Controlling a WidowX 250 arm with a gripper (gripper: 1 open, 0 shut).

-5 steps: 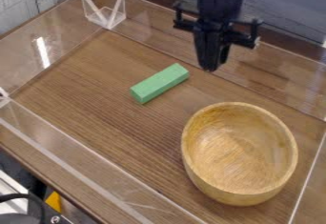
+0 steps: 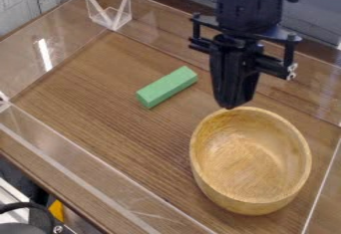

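Observation:
My black gripper hangs over the table just behind a large round tan bowl, its tip above the bowl's back rim. The fingertips look shut, with nothing visible between them. A green block lies on the wooden table to the left of the gripper.
A clear plastic holder stands at the back left. Raised edges bound the table at the back and left. Some black cabling shows at the bottom left corner. The left and middle front of the table are clear.
The arm has come forward and lower in the view, nearer the bowl. The bowl and green block have not moved.

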